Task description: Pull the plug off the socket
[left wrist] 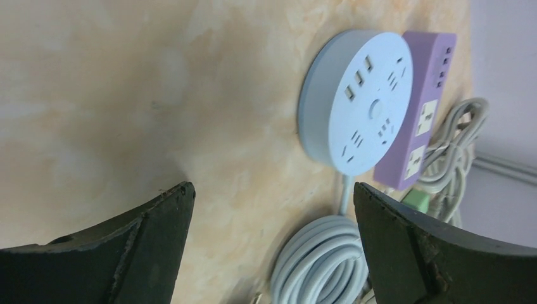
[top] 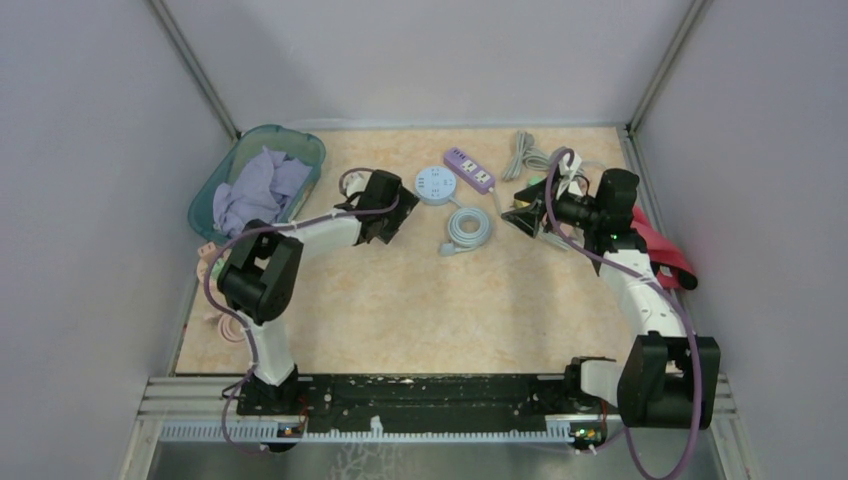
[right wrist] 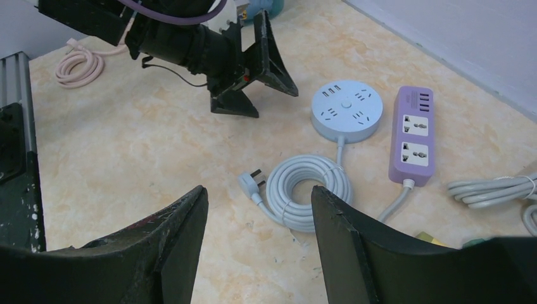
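A round white-blue socket (top: 435, 184) lies flat, no plug visible in it; its cable leads to a coil (top: 468, 228) with a plug (right wrist: 249, 183) on the table. Beside it is a purple power strip (top: 468, 170), its outlets empty. My left gripper (top: 396, 214) is open left of the round socket, nothing between its fingers. My right gripper hovers at the right, open, facing the coil and sockets, with nothing between its fingers.
A green basket with cloth (top: 215, 205) is at back left. Pink power-strip cable (right wrist: 79, 68) lies at left, grey cable (top: 521, 155) at back right, red item (top: 660, 255) at right edge. Front middle is clear.
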